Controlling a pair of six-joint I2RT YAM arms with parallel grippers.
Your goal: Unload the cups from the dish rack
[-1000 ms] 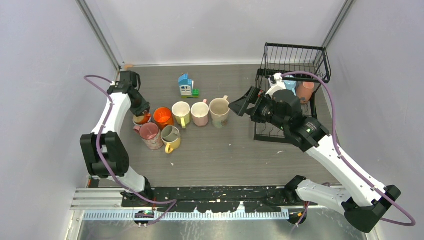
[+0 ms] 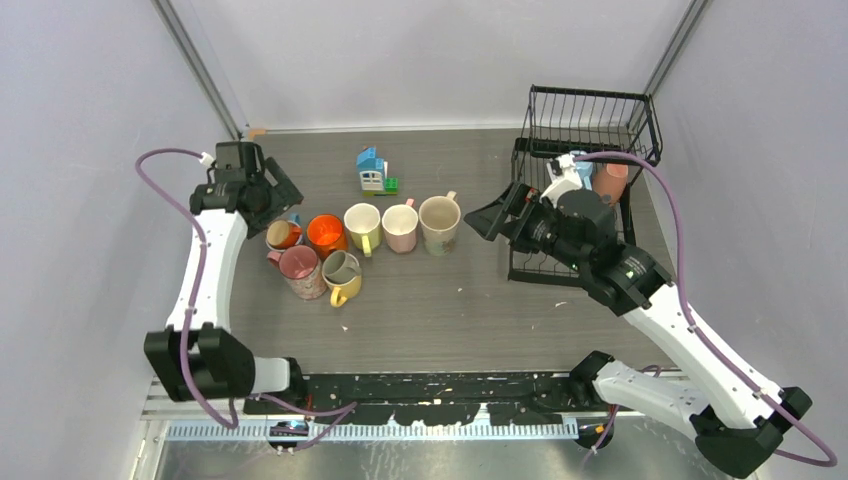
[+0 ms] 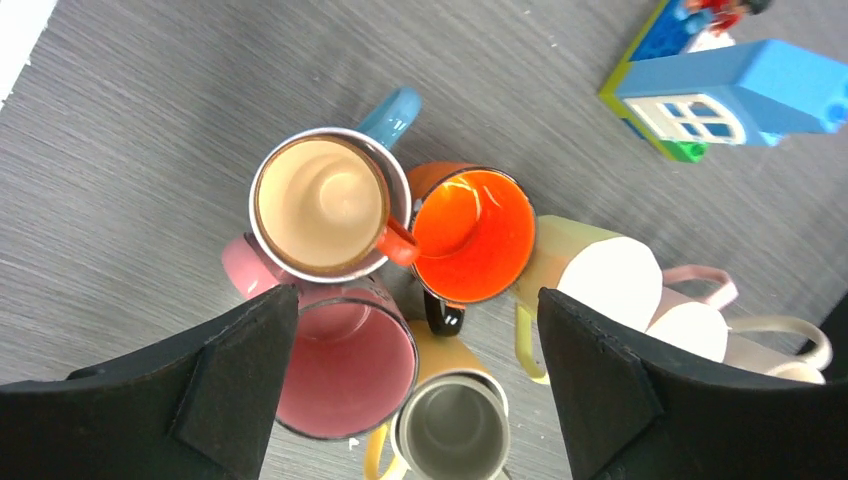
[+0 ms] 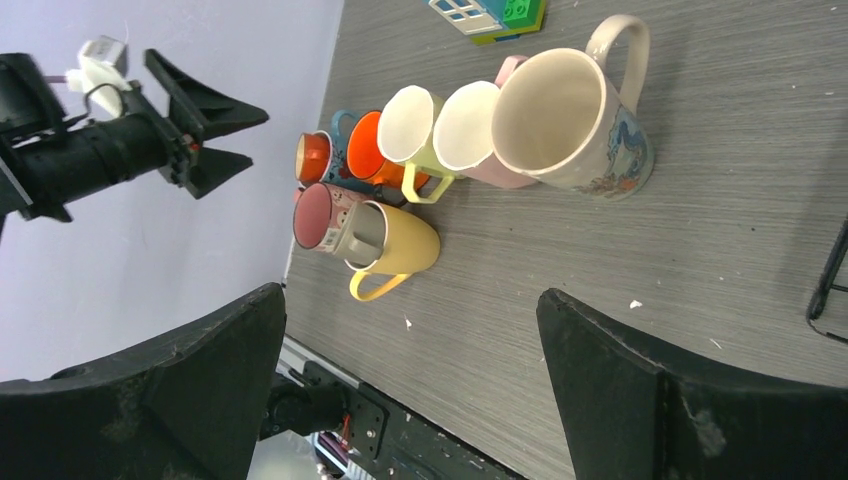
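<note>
The black dish rack (image 2: 590, 100) stands at the right, holding a light blue cup (image 2: 577, 160) and a salmon cup (image 2: 610, 183), partly hidden by the right arm. My right gripper (image 2: 492, 212) is open and empty at the rack's left. Several cups sit in a group at the left: an orange mug (image 3: 468, 235), a small cream-and-orange cup (image 3: 318, 205) nested in a blue-handled mug (image 3: 390, 118), a pink mug (image 3: 340, 365), a yellow mug (image 2: 343, 290) with a grey cup in it, and pale mugs (image 2: 439, 225). My left gripper (image 2: 274, 195) is open and empty above the group's left end.
A toy house (image 2: 372, 170) of blue and green blocks stands behind the cups. The middle front of the table (image 2: 440, 320) is clear. Walls bound both sides and the back.
My left gripper has lifted up and left away from the nested cup at the left end. My right gripper has shifted slightly to the right.
</note>
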